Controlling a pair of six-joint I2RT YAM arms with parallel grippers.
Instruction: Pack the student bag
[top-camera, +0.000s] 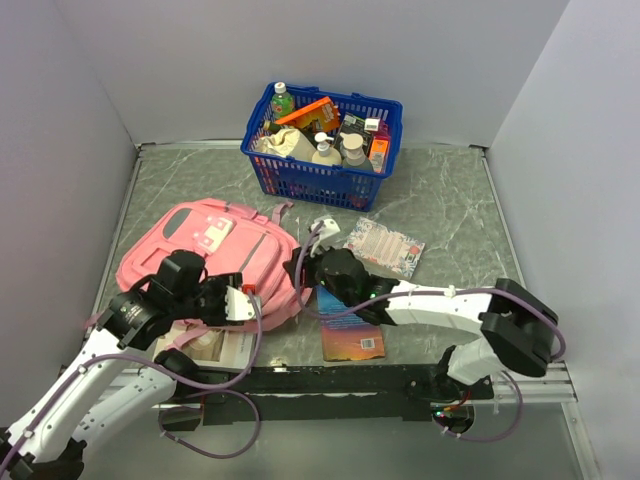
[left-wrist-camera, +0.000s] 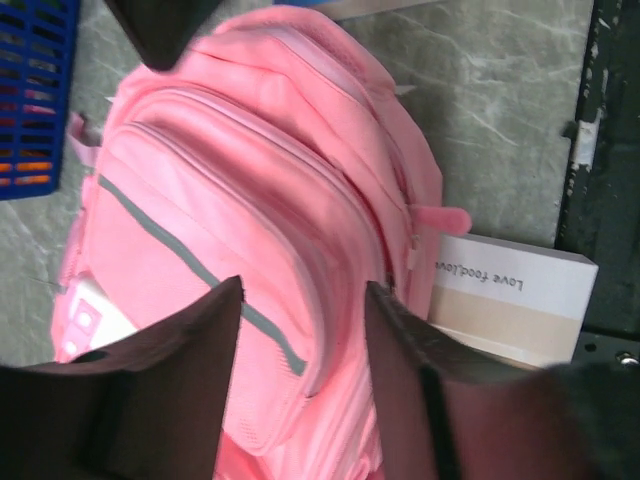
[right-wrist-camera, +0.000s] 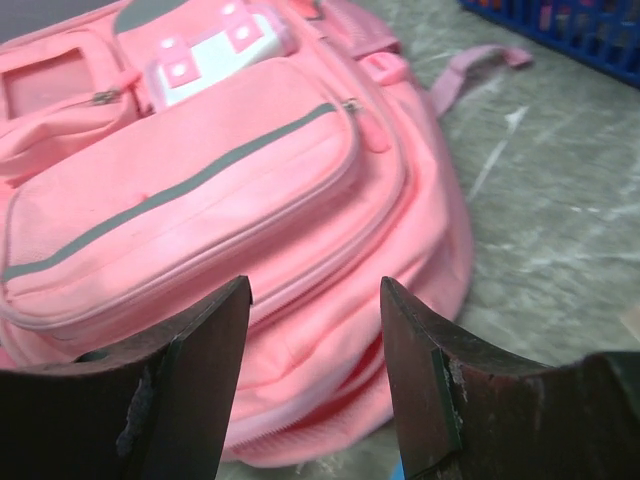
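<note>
A pink backpack (top-camera: 195, 255) lies flat at the left of the table, its zipped front pockets up. My left gripper is over its front pocket, fingers apart with nothing visible between them. My right gripper is above the bag's right side; its fingertips stand apart in the wrist view, and whether anything is held lower between them is unclear. Books lie on the table: a blue-orange one (top-camera: 350, 335), a floral white one (top-camera: 385, 243) and pale ones (left-wrist-camera: 510, 295) partly under the bag's near edge.
A blue basket (top-camera: 315, 183) at the back holds bottles, pump dispensers, boxes and a cloth item. Walls close in the sides and back. Bare table shows at the right.
</note>
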